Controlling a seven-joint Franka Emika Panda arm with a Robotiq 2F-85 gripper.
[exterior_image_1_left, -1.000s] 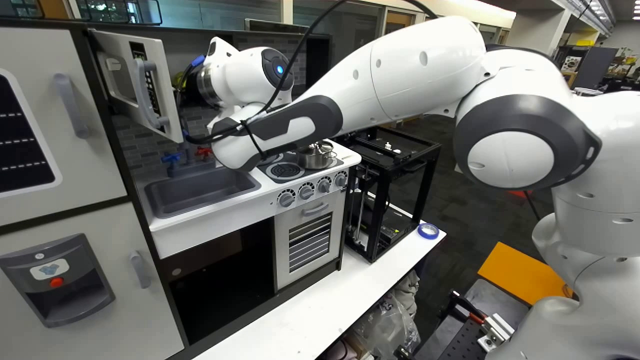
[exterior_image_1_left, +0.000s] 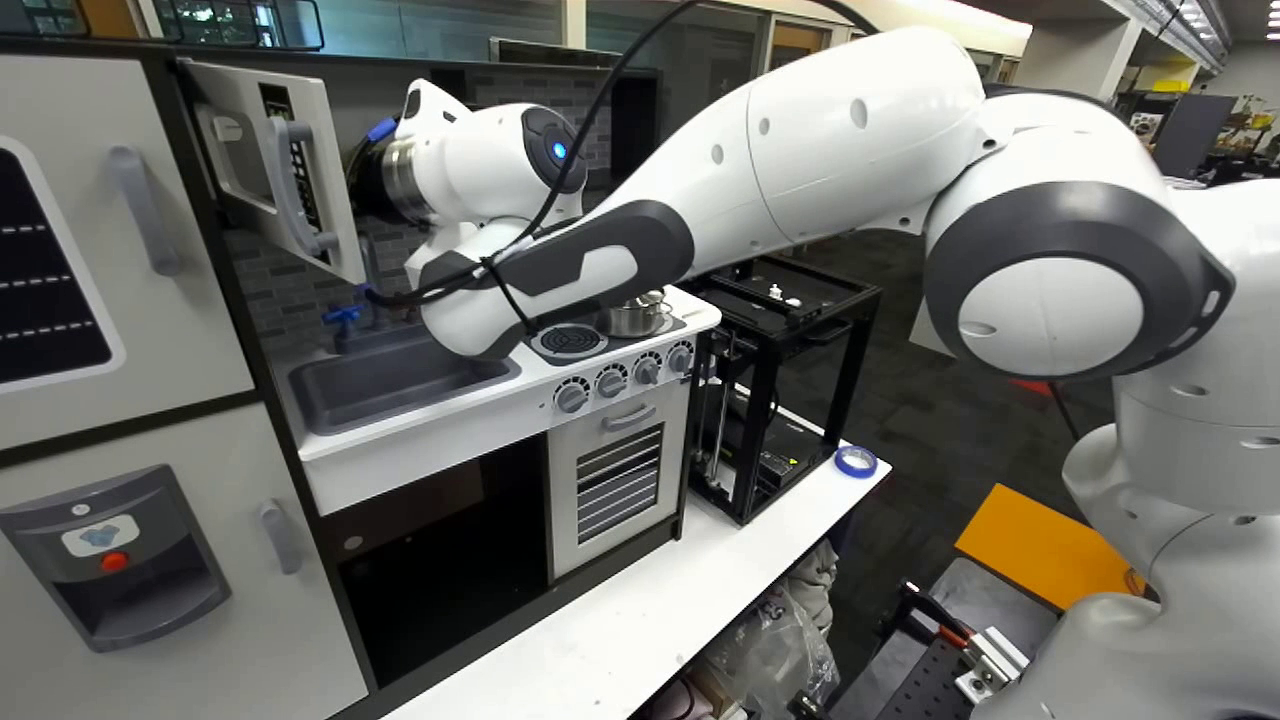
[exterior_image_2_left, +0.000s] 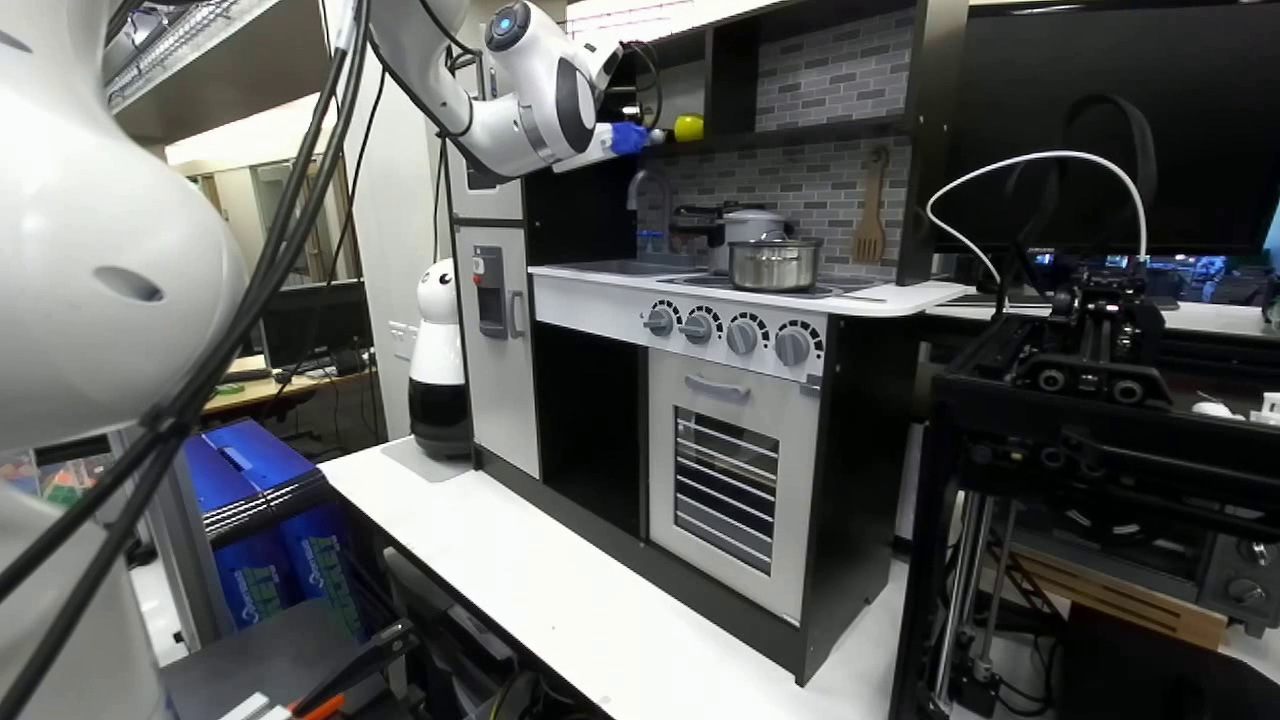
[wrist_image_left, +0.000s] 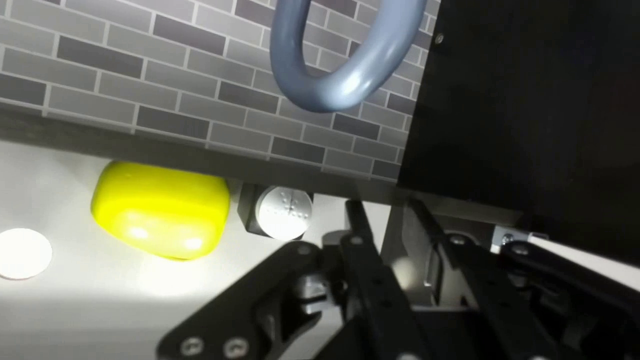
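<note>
In the wrist view my gripper has its two dark fingers a short way apart, with nothing seen held between them. Left of the fingers stands a shaker (wrist_image_left: 283, 213) with a round, pale, perforated top. Further left on the white shelf (wrist_image_left: 78, 294) is a smooth yellow object (wrist_image_left: 160, 210). In exterior view 1 the gripper is hidden behind the open microwave door (exterior_image_1_left: 282, 168) of the toy kitchen. Exterior view 2 shows the yellow object (exterior_image_2_left: 689, 127) on the shelf, close to the arm's blue-wrapped end (exterior_image_2_left: 626, 139).
A grey faucet (wrist_image_left: 327, 90) curves near the fingers in the wrist view, and a dark side panel (wrist_image_left: 522, 114) stands to the right. Below lie the sink (exterior_image_1_left: 390, 384) and the stove with a metal pot (exterior_image_1_left: 633, 314). A black-framed machine (exterior_image_1_left: 780, 372) stands beside the kitchen.
In exterior view 1 the arm's wrist has shifted slightly left and down, further behind the microwave door. The red faucet knob, seen about a second ago, is now hidden behind the arm.
</note>
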